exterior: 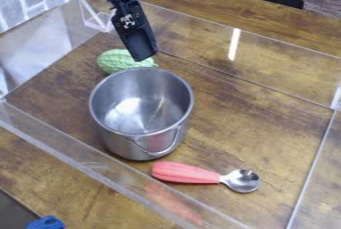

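Note:
A steel pot [142, 123] with a wire handle stands on the wooden surface inside a clear-walled enclosure. Just behind it lies a pale green, textured vegetable-like object [123, 61]. My black gripper [140, 50] reaches down from the top left and hangs above and behind the pot, over the green object; whether its fingers are apart is hard to make out. In front of the pot, to the right, lies a spoon [200, 176] with a pink handle and metal bowl.
Clear plastic walls [107, 183] border the work area. Open wood fills the right half. A blue item [44, 222] sits outside at the bottom left.

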